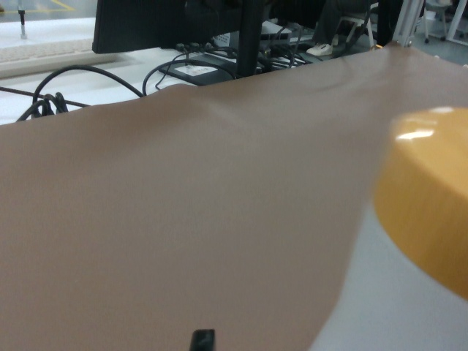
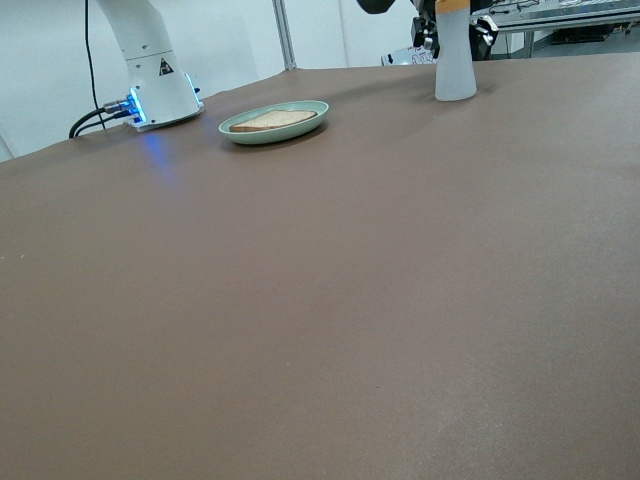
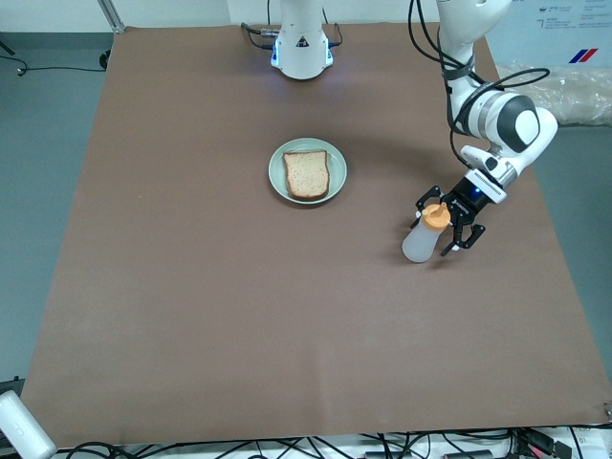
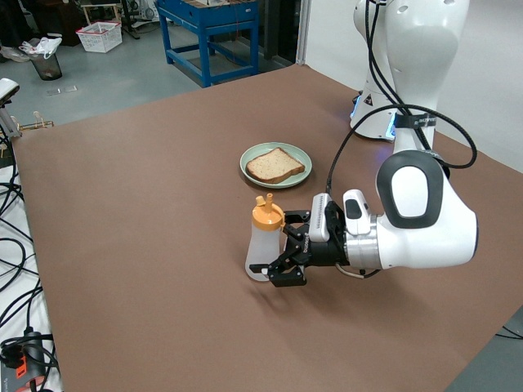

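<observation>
A white squeeze bottle with an orange cap (image 3: 425, 239) stands upright on the brown table (image 3: 239, 287), also large at the right of the wrist view (image 1: 387, 300). My black gripper (image 3: 432, 226) is around the bottle's upper part from the right, fingers apart on either side; whether they touch it is unclear. In the top view the bottle (image 2: 455, 60) hides part of the gripper. A pale green plate (image 4: 298, 159) holds a slice of bread (image 3: 306, 175), to the upper left of the bottle in the left view.
My white robot base (image 3: 302, 53) stands at the back edge. Cables and equipment run along the table's edge near the monitor (image 1: 161, 22). The middle and front of the table are clear.
</observation>
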